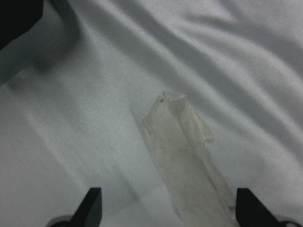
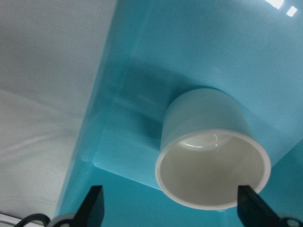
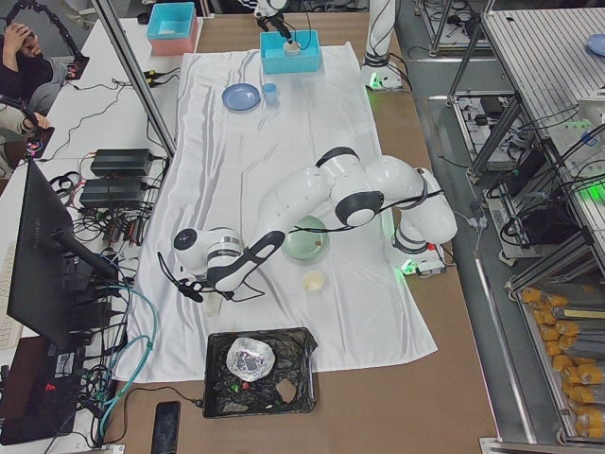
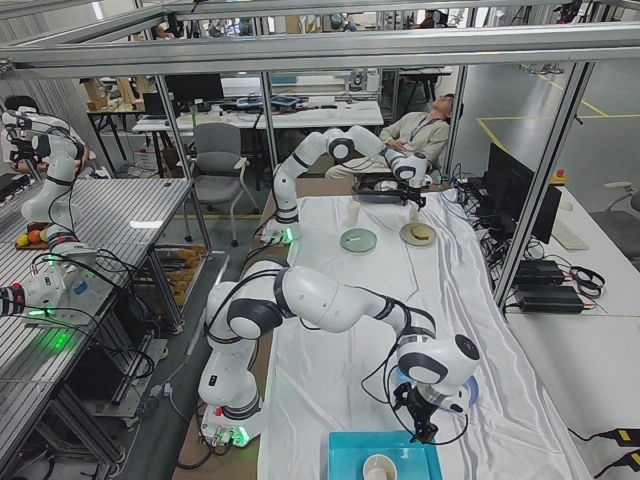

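My left gripper is open above a flattened, pale translucent strip (image 1: 180, 156) on the white cloth; in the camera left view it is at the near left, partly under the arm. My right gripper stands open over a blue tray (image 2: 113, 184), where a white cup (image 2: 203, 109) stands upright, its mouth toward the fingers. Nothing is between either pair of fingers.
A green plate (image 3: 304, 248) and a cream cup (image 3: 313, 281) are mid-cloth near the left arm. A blue plate (image 3: 241, 96) and blue cup (image 3: 269, 94) stand by the tray. A black crate (image 3: 217, 397) holds items at the near edge.
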